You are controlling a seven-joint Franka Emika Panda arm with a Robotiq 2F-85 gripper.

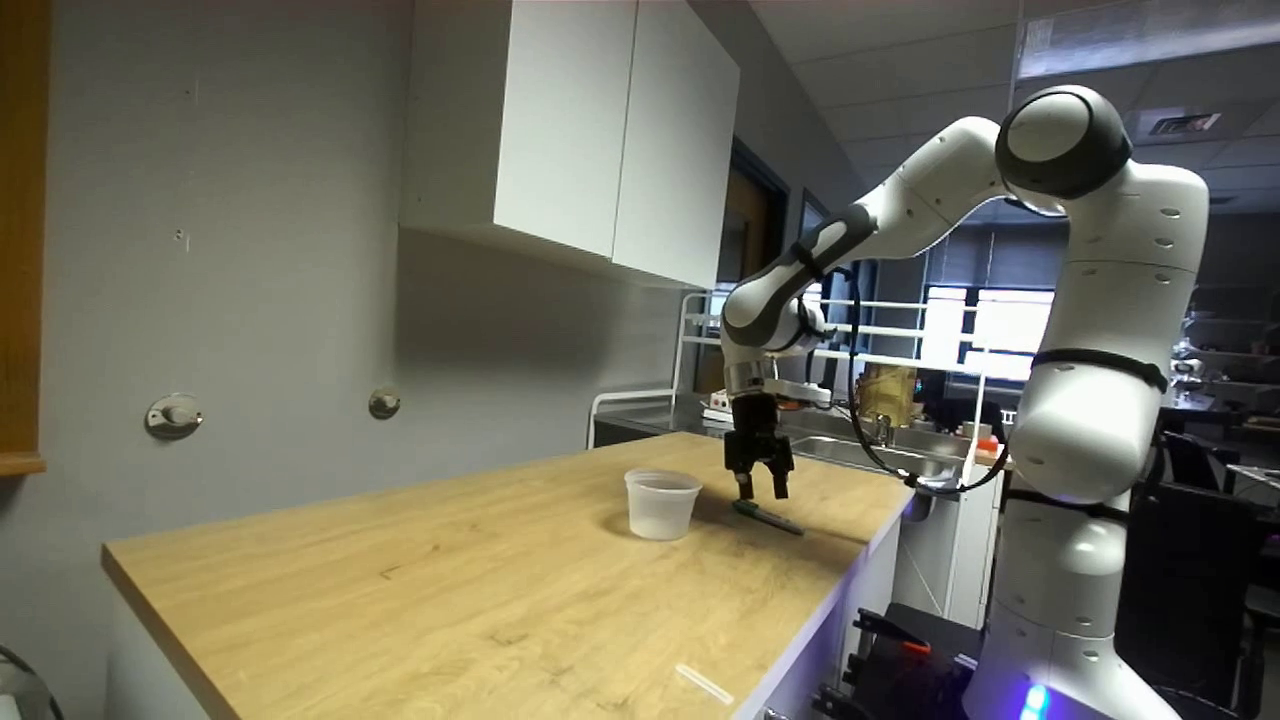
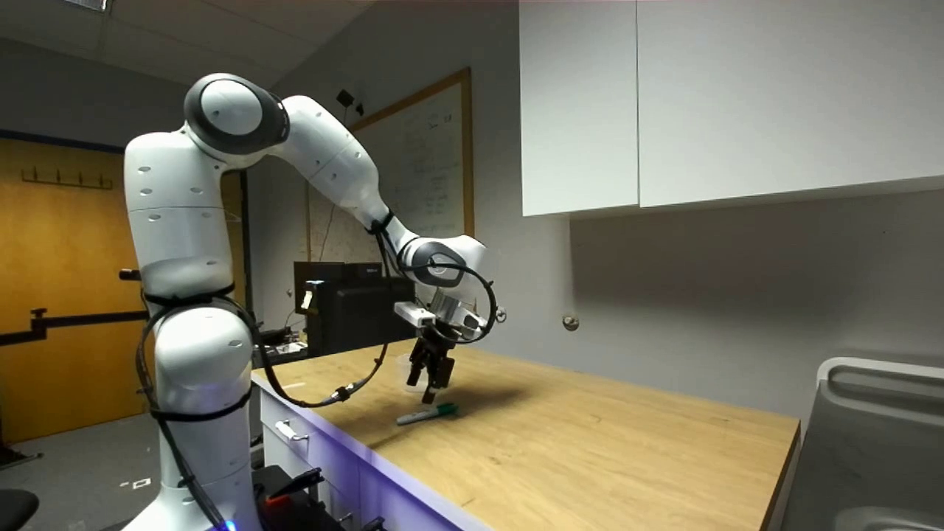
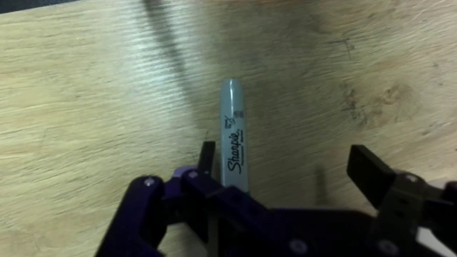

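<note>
A grey Sharpie marker with a green cap lies flat on the wooden counter. In exterior view 1 the marker is to the right of a translucent plastic cup, which stands upright. My gripper is open just above the marker, pointing down. Seen from the wrist, the marker is between the two fingers, close to the left one, and its lower end is hidden behind the gripper body. In exterior view 2 the gripper hangs over the marker without holding it, and mostly covers the cup.
The wooden counter is largely clear. A thin white strip lies near its front edge. White cabinets hang above the back. A metal sink lies beyond the counter's far end.
</note>
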